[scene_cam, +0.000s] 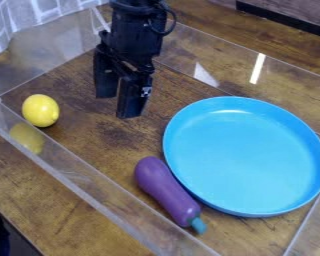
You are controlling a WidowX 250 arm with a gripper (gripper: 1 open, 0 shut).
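Note:
My black gripper (123, 88) hangs open above the wooden floor at the upper middle, its fingers pointing down with nothing seen between them. A yellow lemon (41, 110) lies to its lower left. A purple eggplant (167, 192) lies at the bottom middle. A large blue plate (243, 153) sits to the gripper's lower right. None of these touches the gripper.
Clear walls enclose the wooden area, one running diagonally along the lower left (69, 180). Bare wood lies between the lemon and the plate and across the upper right.

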